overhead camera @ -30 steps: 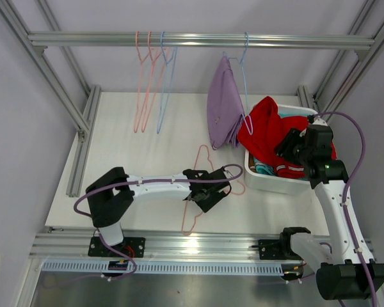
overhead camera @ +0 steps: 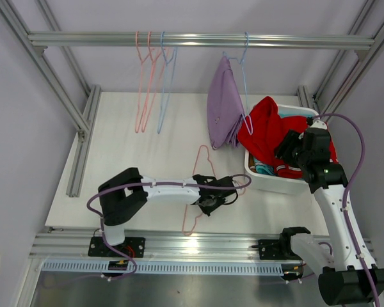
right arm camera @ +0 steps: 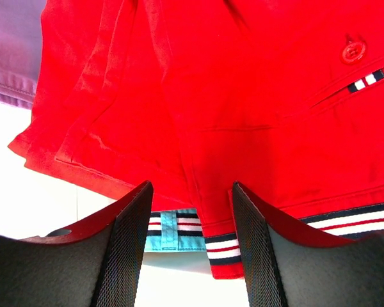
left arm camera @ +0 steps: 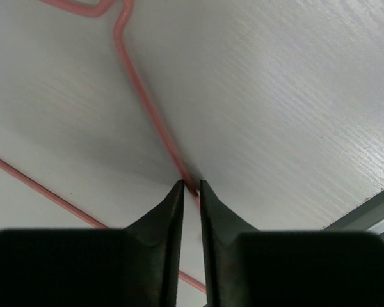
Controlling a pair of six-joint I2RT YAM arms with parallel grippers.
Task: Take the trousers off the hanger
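Observation:
Purple trousers [overhead camera: 224, 109] hang on a blue hanger [overhead camera: 244, 80] from the rail at right of centre. A pink hanger lies on the table; its wire [left arm camera: 144, 96] runs down between the close fingertips of my left gripper, low over the table. Whether those fingers grip the wire I cannot tell. My right gripper is apart-fingered, open above red clothing [right arm camera: 281, 153] in the white bin [overhead camera: 275, 182], with a purple cloth edge at upper left of the right wrist view.
Empty pink and blue hangers [overhead camera: 150, 83] hang on the metal rail [overhead camera: 198, 39] at left. The left part of the table [overhead camera: 105, 147] is clear. Cyan striped cloth [right arm camera: 173, 236] lies under the red clothing.
The left arm has shifted slightly right and down over the pink hanger lying on the table. The right arm has barely moved; the hanging trousers look the same.

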